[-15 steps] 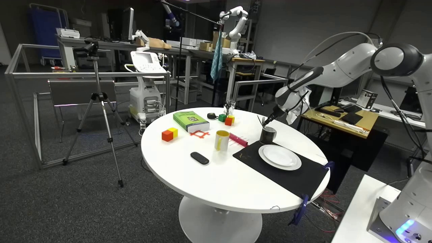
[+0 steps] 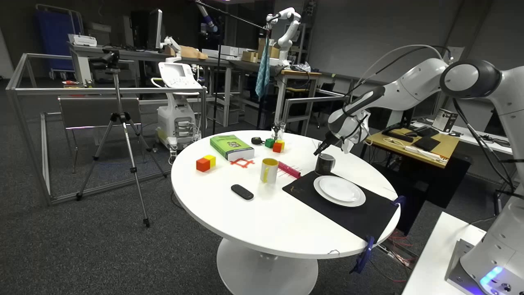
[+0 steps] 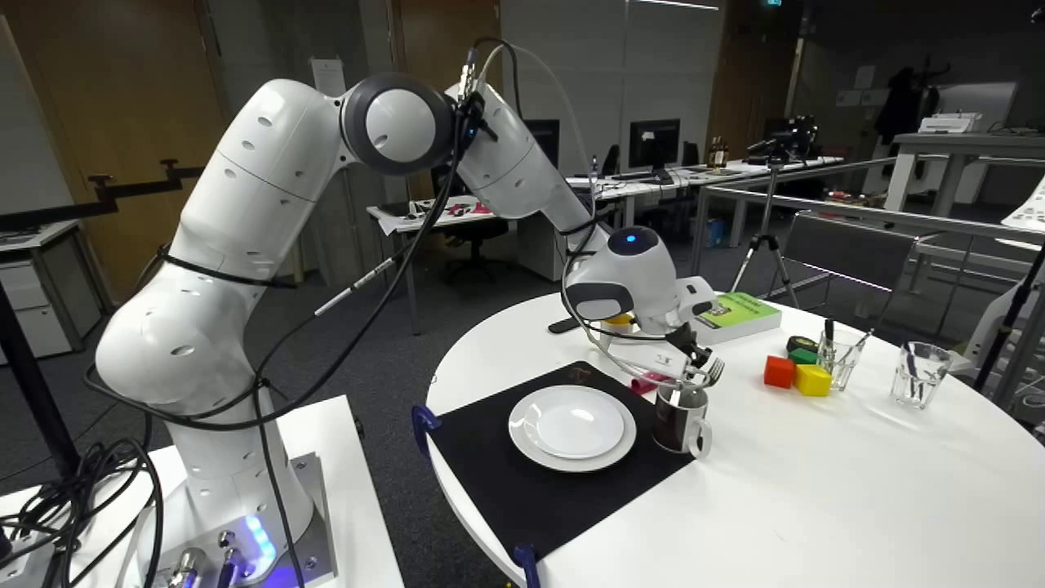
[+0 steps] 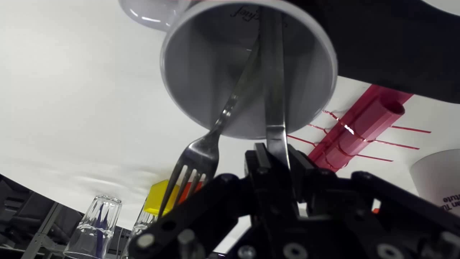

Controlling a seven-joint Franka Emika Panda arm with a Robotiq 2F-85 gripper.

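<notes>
A dark mug with a grey inside (image 4: 207, 77) stands at the edge of the black placemat, a fork (image 4: 202, 151) and a knife (image 4: 274, 86) leaning in it. My gripper is at the mug's rim, its black fingers on either side of the upper part of the knife. Whether they press on it cannot be made out. The fork rests to one side, outside the fingers. From the side, the mug (image 3: 678, 416) stands upright below my gripper (image 3: 697, 354). In exterior view 1, the fingertips (image 2: 320, 149) are just above the mug (image 2: 324, 164).
White plates (image 2: 339, 189) lie on the black mat (image 2: 363, 216). Near the mug are a red tube (image 4: 358, 129) and a yellow-and-white mug (image 2: 269, 171). Cubes (image 3: 779, 371) and drinking glasses (image 3: 918, 374) stand beyond. The table's near right side in exterior view 2 is clear.
In exterior view 1 my arm has moved slightly, bringing the gripper a little lower above the mug. The mug and plates have stayed put.
</notes>
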